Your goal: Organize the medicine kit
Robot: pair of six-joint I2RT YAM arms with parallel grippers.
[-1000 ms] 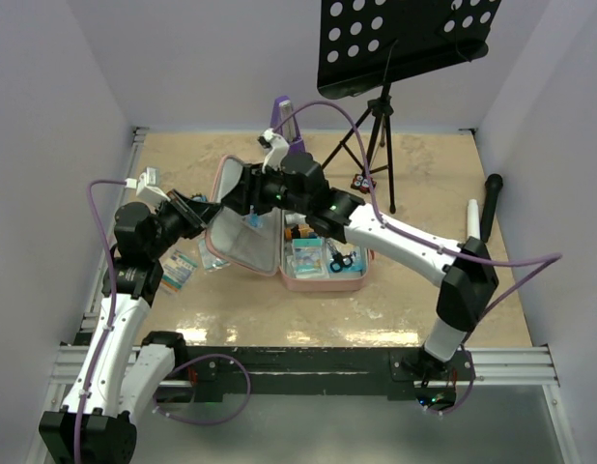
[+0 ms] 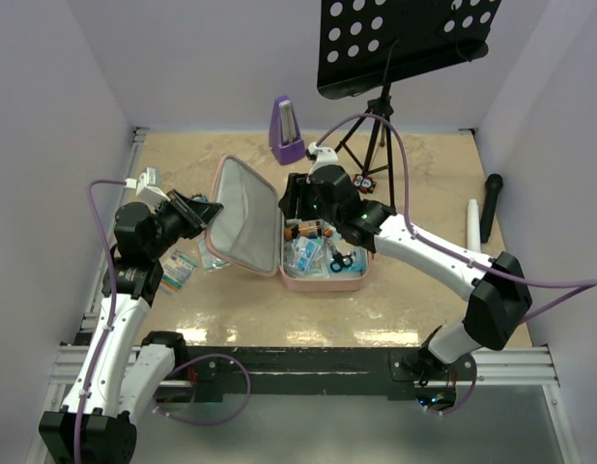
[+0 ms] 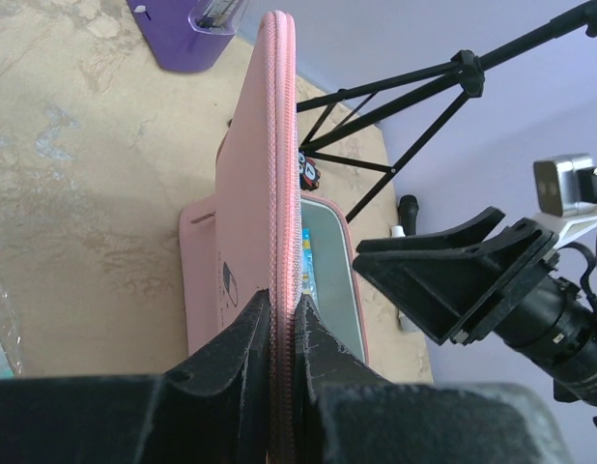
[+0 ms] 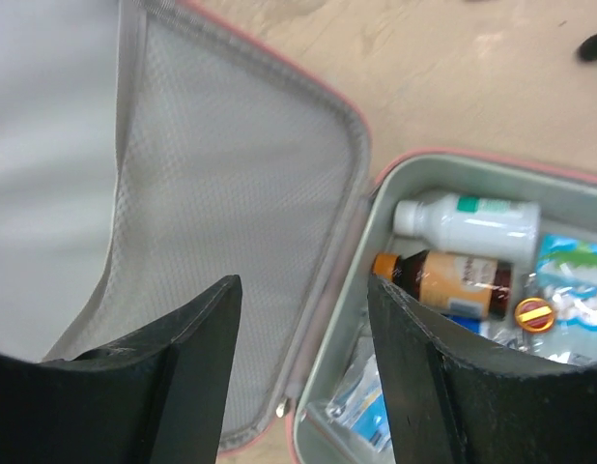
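Note:
The pink kit (image 2: 323,284) is open on the table, its mesh-lined lid (image 2: 245,213) raised at left. My left gripper is shut on the lid's zipped edge, seen pink in the left wrist view. My right gripper (image 2: 297,198) is open above the kit, nothing between its fingers. In the right wrist view a white bottle (image 4: 472,227), a brown bottle with orange cap (image 4: 450,282), blue-white packets (image 4: 574,280) and bags lie in the grey compartment.
A purple metronome (image 2: 286,135) and black music stand (image 2: 400,39) are at the back. Bagged items (image 2: 178,273) lie at left. White and black rods (image 2: 490,208) lie at far right. The front table is clear.
My right gripper has moved rightward from the lid to over the compartment. A blue-white packet seen at the lid earlier is no longer there. The left arm has stayed still.

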